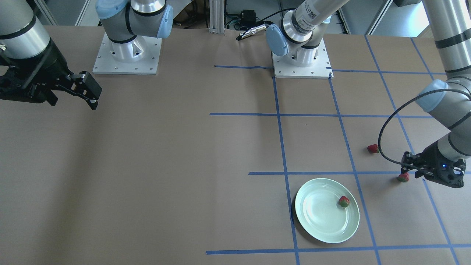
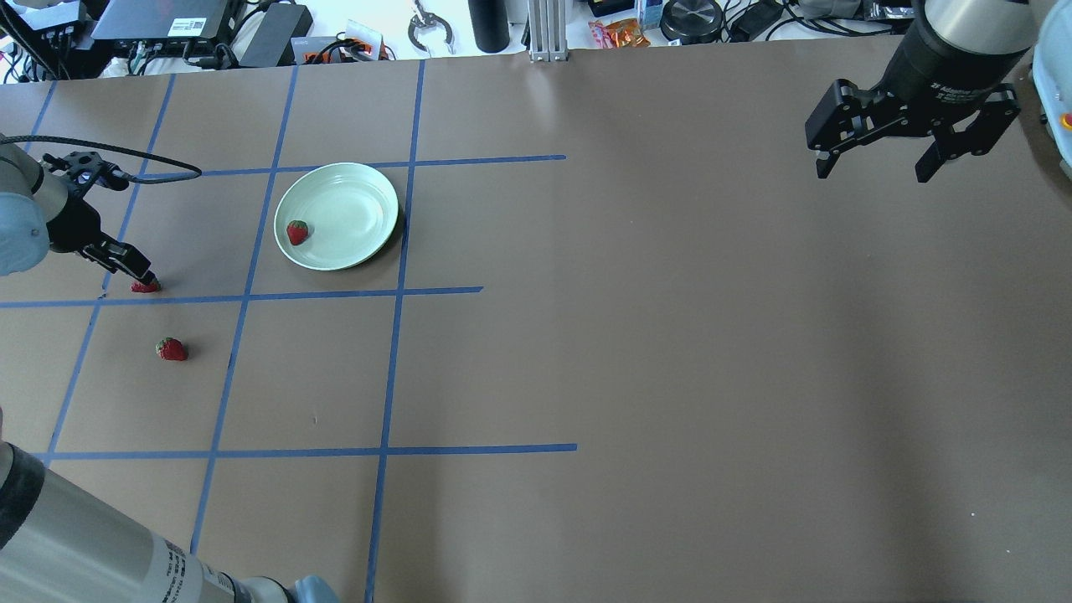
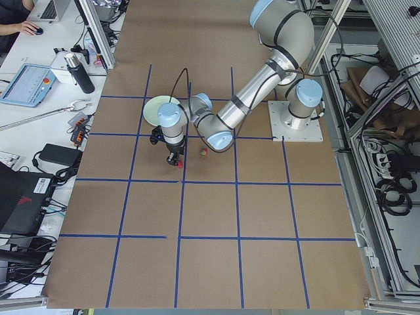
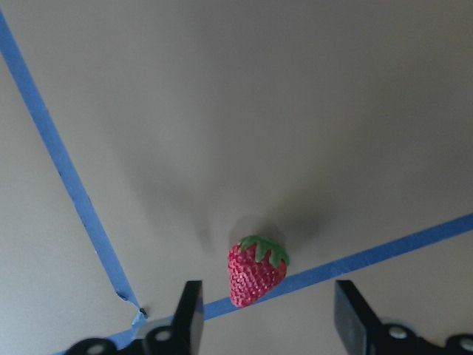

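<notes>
My gripper [image 1: 410, 170] hangs just above a strawberry [image 1: 403, 177] on the blue tape, near a line crossing. In the left wrist view that strawberry [image 4: 255, 272] lies between and slightly ahead of the open fingertips [image 4: 190, 299], not held. A second strawberry [image 1: 373, 148] lies farther back on the table [image 2: 171, 350]. A third strawberry [image 1: 344, 201] rests on the pale green plate [image 1: 315, 216]; the plate [image 2: 342, 201] is to one side of my gripper.
One other arm stands at the edge: its gripper at upper left [image 1: 48, 84], its white base plate [image 1: 287, 70] at the back. The middle of the table is clear.
</notes>
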